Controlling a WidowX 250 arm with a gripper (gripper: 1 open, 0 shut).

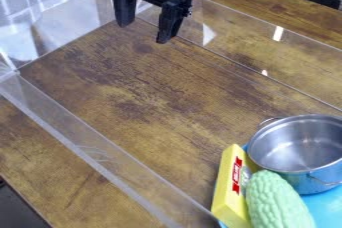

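The black gripper (146,22) hangs high at the top of the view, over the back left of a wooden surface (147,112) bordered by clear walls. Its two dark fingers stand wide apart, with nothing visible between them. At the lower right sit a metal pot (297,152) with a blue outside, a yellow box (230,192) with a red label, and a green textured object (278,204), all well apart from the gripper.
Clear plastic walls (80,142) run along the left and back of the area. A blue item (325,212) lies under the objects at the right. The middle of the wooden surface is free.
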